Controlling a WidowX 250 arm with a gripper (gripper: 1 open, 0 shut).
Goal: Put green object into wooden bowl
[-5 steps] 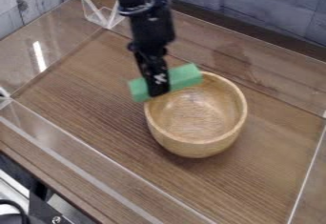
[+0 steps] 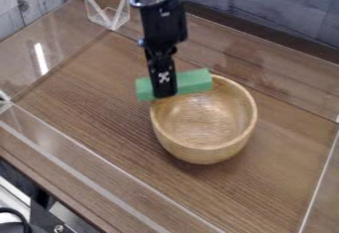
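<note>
The green object [image 2: 192, 82] is a bright, oblong block at the far left part of the wooden bowl [image 2: 236, 133]. Its right part overlaps the bowl's opening, and its left end reaches past the rim. Whether it rests on the rim or hangs just above it, I cannot tell. My black gripper [image 2: 162, 80] comes down from the top, with its tips overlapping the green object. The dark fingers blur together, so their grip on it is unclear. The visible inside of the bowl is bare.
Open wooden tabletop [image 2: 86, 108] lies left of the bowl, with more free room to the right. A white wire-like item [image 2: 109, 11] stands at the back left. Dark cables [image 2: 27, 217] lie at the front left corner.
The arm has swung to a more upright, narrower-looking pose. The bowl has stayed in place.
</note>
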